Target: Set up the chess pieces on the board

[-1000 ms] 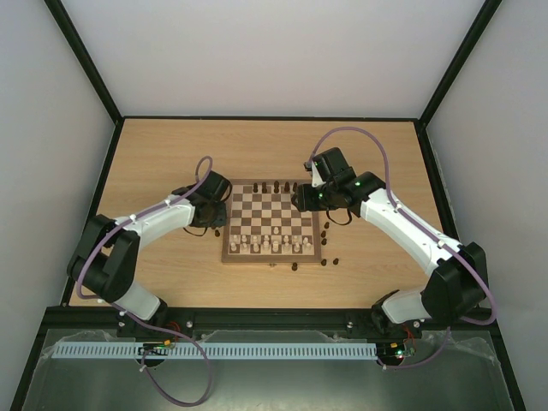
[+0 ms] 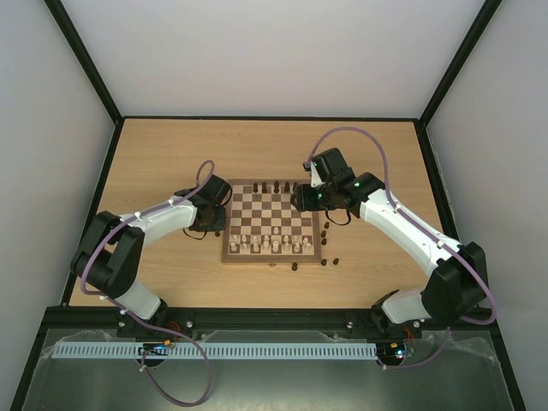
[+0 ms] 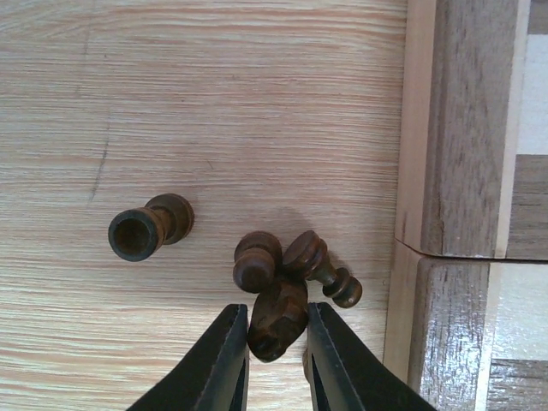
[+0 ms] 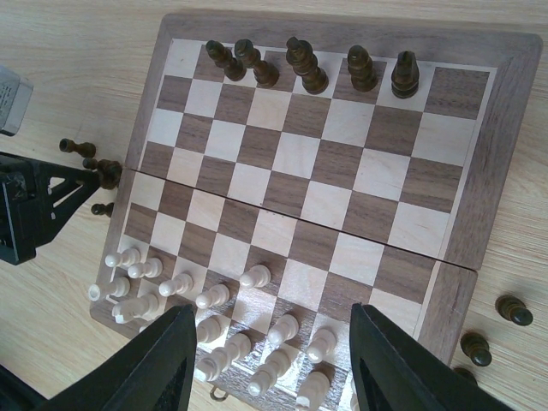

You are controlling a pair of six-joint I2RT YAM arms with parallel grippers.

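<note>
The chessboard (image 2: 271,221) holds white pieces along its near side and several dark pieces (image 4: 360,73) on its far row. In the left wrist view my left gripper is low over a dark knight-like piece (image 3: 278,313), fingertips at either side of it; whether they grip it cannot be told. A lying pawn (image 3: 330,274), another dark piece (image 3: 255,265) and a rook (image 3: 141,231) are beside it, left of the board. My right gripper hangs over the board's right part with its fingers apart, nothing seen between them.
Loose dark pieces (image 4: 514,310) lie on the table right of and in front of the board. The table (image 2: 171,137) is clear behind and at the far left. The board's raised rim (image 3: 454,128) is close beside the left gripper.
My left arm has shifted slightly toward the front of the table. The right arm and the board look unchanged.
</note>
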